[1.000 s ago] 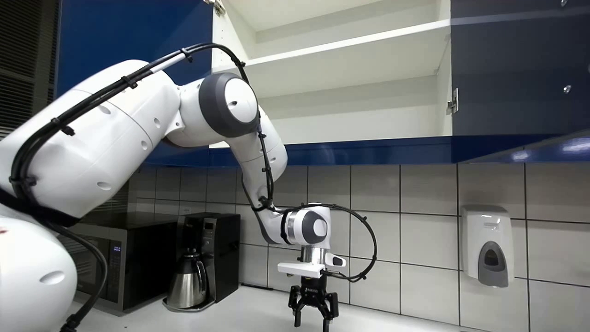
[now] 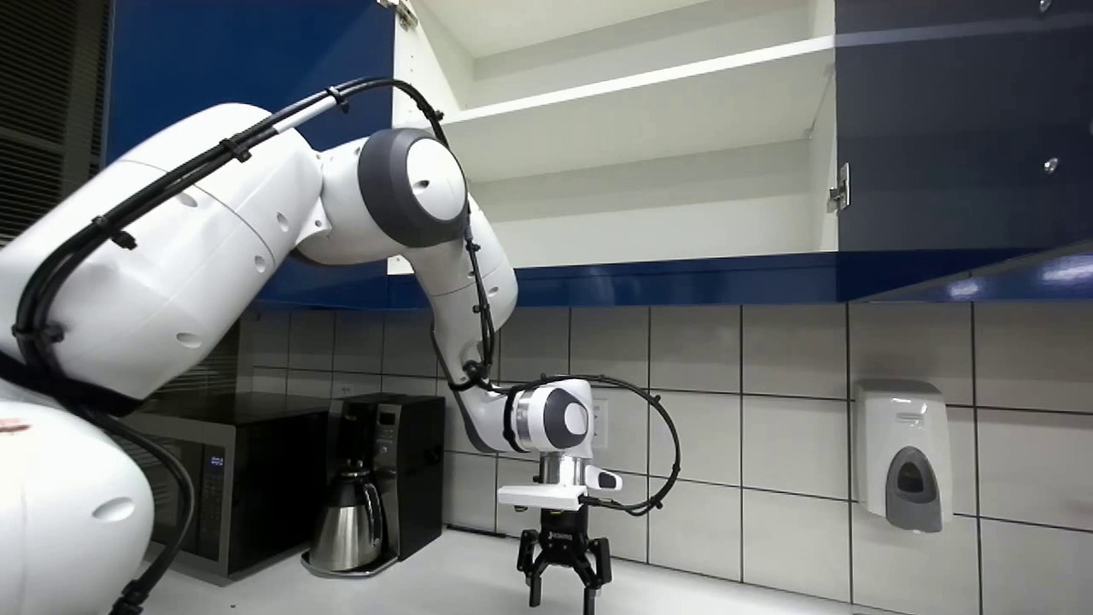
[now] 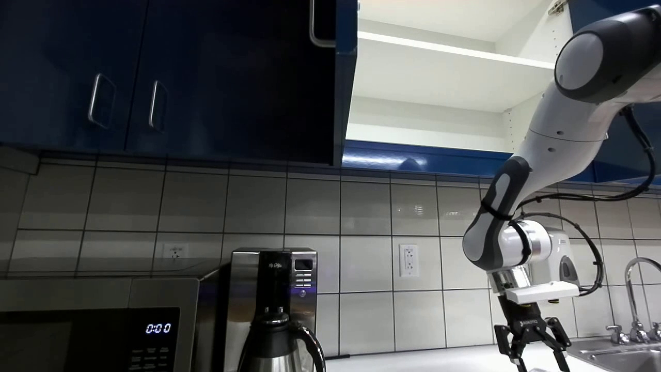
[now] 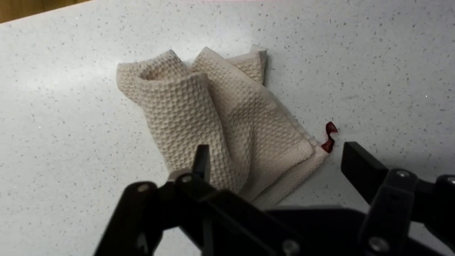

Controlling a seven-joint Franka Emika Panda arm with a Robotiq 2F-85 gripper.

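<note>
A beige waffle-weave cloth (image 4: 192, 115) lies crumpled and partly folded on the speckled white counter in the wrist view. At its right corner is a small dark red loop (image 4: 329, 137). My gripper is open over the cloth's near part, its left finger in front of the cloth and its right finger beyond the red loop. No object shows pinched between the fingers. In exterior view 1 the gripper (image 2: 563, 600) points down, fingers apart; exterior view 2 shows the gripper (image 3: 543, 367) at the bottom edge. Neither exterior view shows the cloth.
A coffee maker (image 2: 410, 461) with its steel carafe (image 2: 346, 523) and a microwave (image 2: 236, 482) stand left of the arm. The upper cabinet (image 2: 656, 164) is open with bare shelves. A sink (image 3: 626, 357) lies to the right, and a soap dispenser (image 2: 903, 456) hangs on the wall.
In exterior view 1 the arm and gripper have shifted a little to the left. Its fingers are apart in both frames.
</note>
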